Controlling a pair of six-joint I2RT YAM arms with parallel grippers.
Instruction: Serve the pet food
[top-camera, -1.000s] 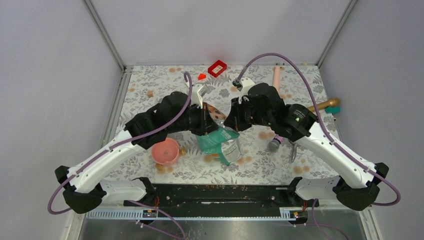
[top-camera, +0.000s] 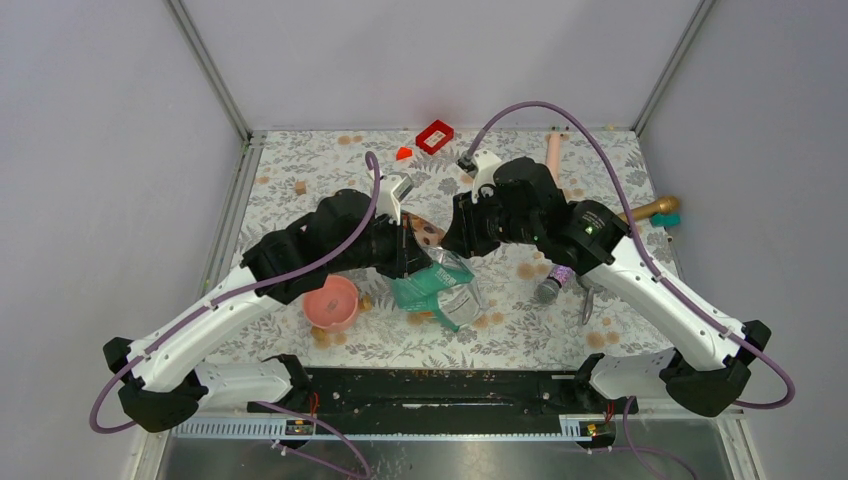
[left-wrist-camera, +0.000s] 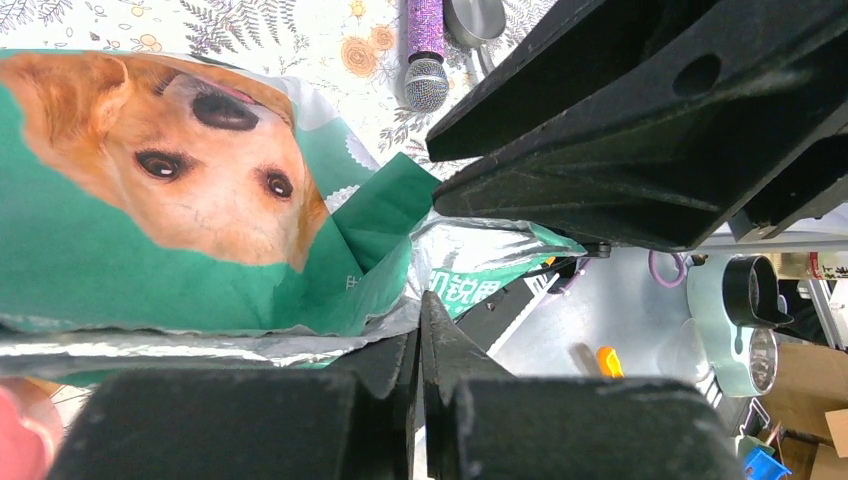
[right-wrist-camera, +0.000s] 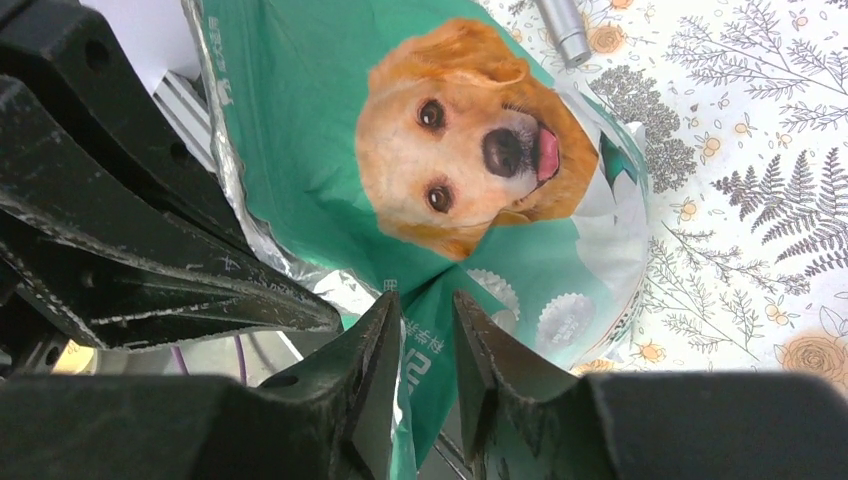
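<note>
A green pet food bag (top-camera: 440, 290) with a dog's face (right-wrist-camera: 470, 170) stands upright at the table's middle, its silver top edge between both grippers. My left gripper is shut at that foil edge (left-wrist-camera: 250, 348); whether the rim is pinched between the fingers is hard to tell. My right gripper stands open, fingertips apart, over the bag's top beside a fold of its edge. Each gripper appears large and black in the other's wrist view. A pink bowl (top-camera: 330, 305) sits left of the bag, also in the left wrist view.
A microphone (top-camera: 552, 284) and metal scoop (left-wrist-camera: 472, 18) lie to the right. A red box (top-camera: 436, 137), pink roller (top-camera: 553, 155) and wooden object (top-camera: 660, 205) lie toward the back and right. The back left of the table is mostly clear.
Over the last second my left arm has shifted slightly left. My right gripper has moved a little left. The bag has barely changed.
</note>
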